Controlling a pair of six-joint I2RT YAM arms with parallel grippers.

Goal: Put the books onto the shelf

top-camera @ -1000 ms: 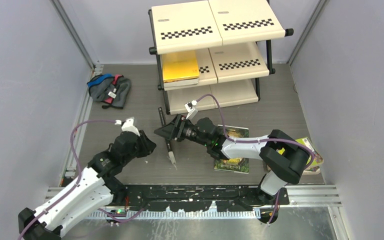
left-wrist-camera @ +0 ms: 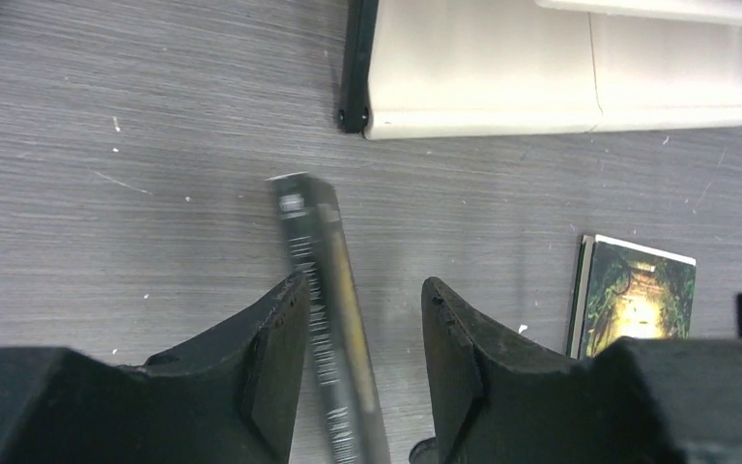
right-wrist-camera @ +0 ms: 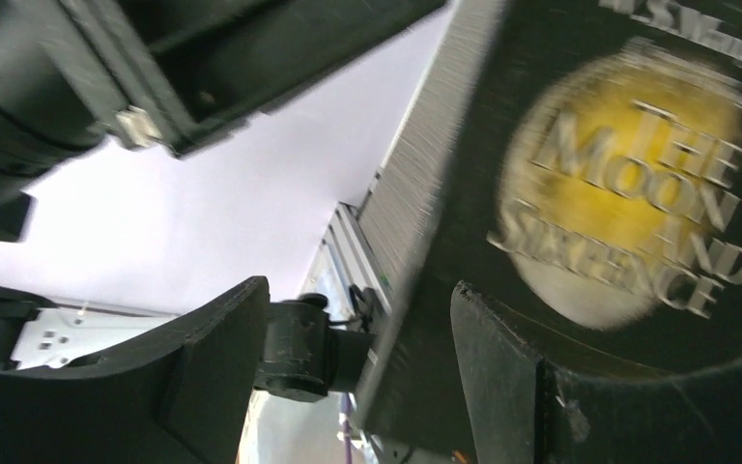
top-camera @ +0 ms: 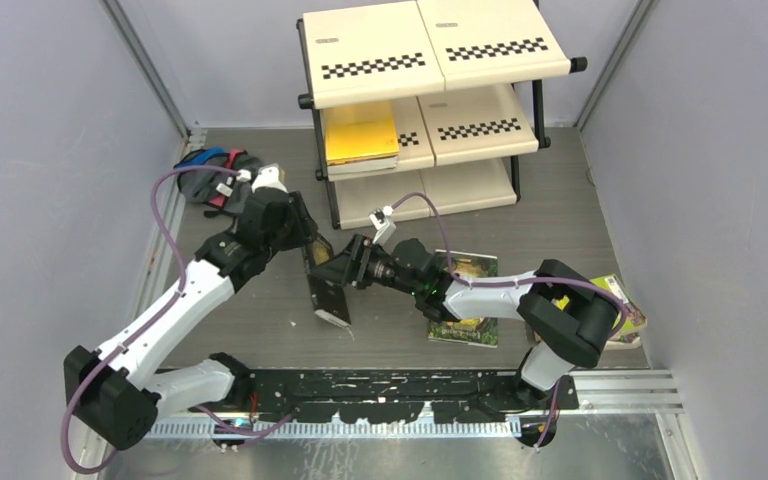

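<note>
A dark book point(top-camera: 328, 300) with a yellow disc on its cover, titled The Moon and Sixpence, leans in the middle of the floor, blurred in both wrist views. Its narrow spine point(left-wrist-camera: 324, 319) appears between the fingers of my open left gripper, which hovers above it. From above, that gripper point(top-camera: 307, 225) is at the book's far end. Close by the cover point(right-wrist-camera: 628, 193), my right gripper stands open; whether a finger touches the book cannot be told. A yellow book point(top-camera: 362, 135) lies on the middle shelf. Under my right arm lies a green-edged book point(top-camera: 472, 332).
A cream rack point(top-camera: 465, 190) with black posts stands at the back. More books point(top-camera: 628, 318) lie at the right wall, partly behind my right arm. A grey bag point(top-camera: 200, 185) sits at the back left. Floor at the left and behind the right arm is clear.
My left arm has swung far up toward the rack, to the book's far end. The book stood on edge showing only its spine; now it tilts, showing its cover. The right arm has barely moved.
</note>
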